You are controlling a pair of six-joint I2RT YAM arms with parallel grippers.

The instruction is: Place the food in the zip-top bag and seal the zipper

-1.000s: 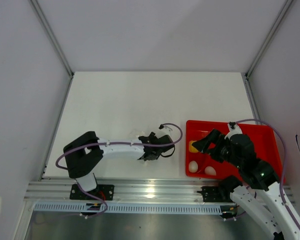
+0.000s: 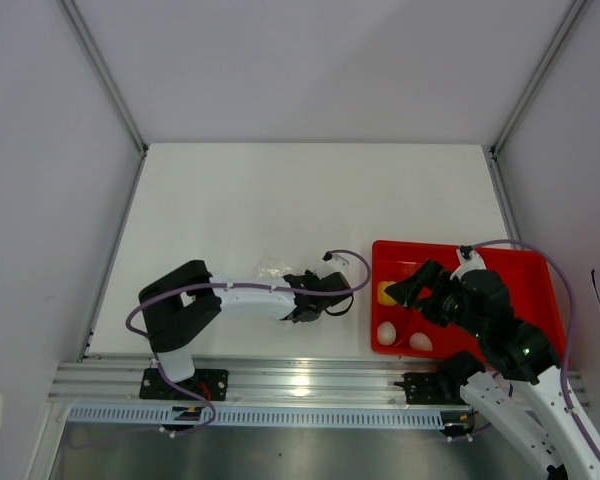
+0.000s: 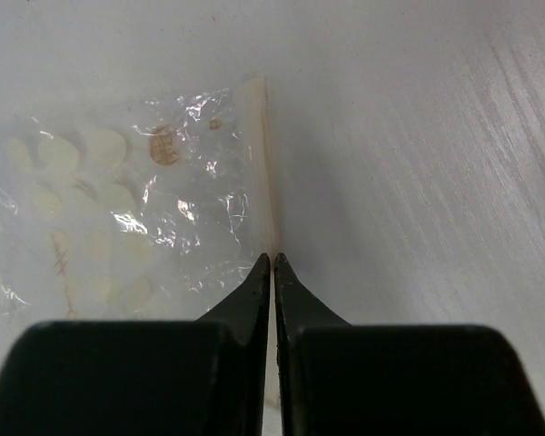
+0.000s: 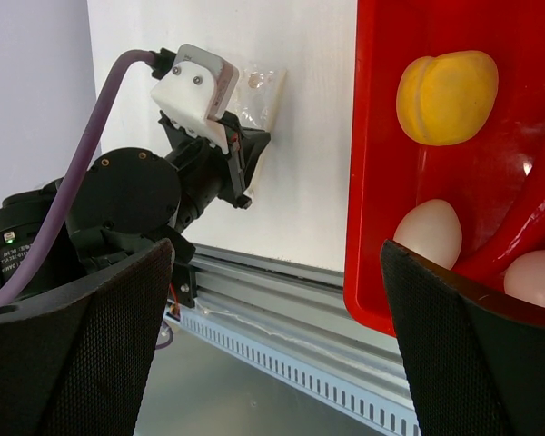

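Observation:
A clear zip top bag (image 3: 100,209) with printed pale dots lies flat on the white table, its strip-like zipper edge (image 3: 262,163) toward the right in the left wrist view. My left gripper is shut, its tips together over that strip; nothing shows between them. From the top, the left arm hides most of the bag. Over the left part of the red tray (image 2: 460,248) hangs my right gripper, its fingers wide apart and empty. Inside the tray are a yellow food piece (image 4: 448,97), egg-like pieces (image 4: 430,233) and a long red piece (image 4: 527,222).
The right arm (image 2: 485,310) covers part of the tray. Clear white table (image 2: 280,190) spreads behind the left arm. A metal rail (image 2: 300,370) runs along the front edge, and walls enclose the sides and back.
My right arm and the tray look unmoved.

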